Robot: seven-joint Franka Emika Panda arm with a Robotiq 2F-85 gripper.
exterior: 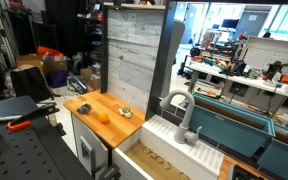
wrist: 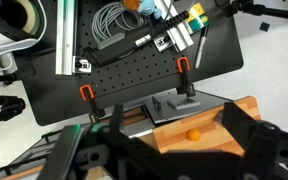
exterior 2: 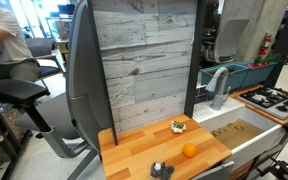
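Observation:
My gripper shows in the wrist view as two dark fingers [wrist: 106, 152] at the lower edge, wide apart, with nothing seen between them. Beyond the gap and lower down lies a wooden counter [wrist: 234, 108] with an orange ball-like fruit [wrist: 194, 134] on it. The same orange [exterior: 103, 118] sits on the counter [exterior: 112, 131] in exterior view 1, and the orange [exterior 2: 190, 150] shows in exterior view 2 too. A white drawer [exterior: 134, 152] stands open, with small round things on its floor. I cannot make out the gripper in either exterior view.
A grey faucet [exterior: 187, 114] rises behind the drawer. On the counter are a small grey plush toy [exterior 2: 157, 170] and a pale small item [exterior 2: 177, 126]. A grey stove with black grates [exterior 2: 269, 99] lies at the right. The black perforated table [wrist: 136, 78] carries cable and tools.

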